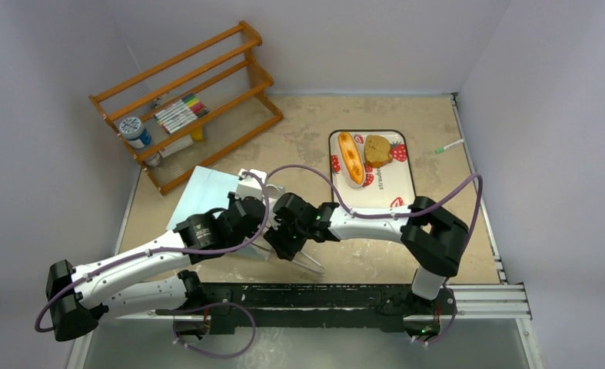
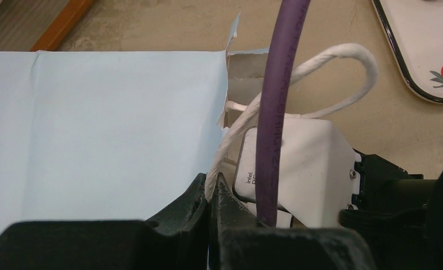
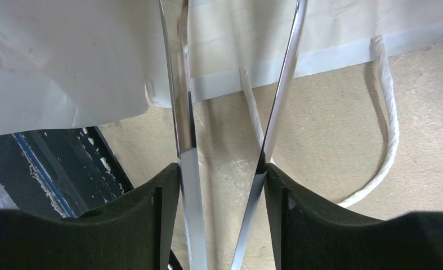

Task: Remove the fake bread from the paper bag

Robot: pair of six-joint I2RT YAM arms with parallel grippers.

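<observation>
The pale blue paper bag (image 1: pixel 205 194) lies on its side at the table's left. In the left wrist view its white rope handle (image 2: pixel 224 153) runs down between the tips of my left gripper, which is shut on it. My right gripper grips metal tongs (image 3: pixel 182 107), one arm against each finger. Their far ends reach over the bag's white inner side (image 3: pixel 337 42) and leave the right wrist view at the top. No bread shows in the bag. On the tray rest a long loaf (image 1: pixel 351 159) and a brown bread piece (image 1: pixel 377 151).
A strawberry-print tray (image 1: pixel 387 184) stands right of centre, its near edge hidden by the right arm. A wooden rack (image 1: pixel 222 111) with a jar (image 1: pixel 134 132) and markers is at the back left. A green-tipped marker (image 1: pixel 449 146) lies far right. Both arms crowd together beside the bag.
</observation>
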